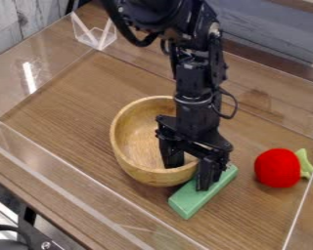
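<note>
The black robot gripper (199, 162) reaches down over the right part of a tan wooden bowl (130, 132), its fingertips low at the bowl's right rim, above a green rectangular block (199, 200). The block lies on the table partly under the gripper and beside the bowl. The gripper looks open; whether its fingers touch the block is unclear.
A red tomato-like object (276, 168) with a green top sits to the right on the wooden table (62, 117). A clear plastic item (94, 29) stands at the back left. The left part of the table is otherwise clear.
</note>
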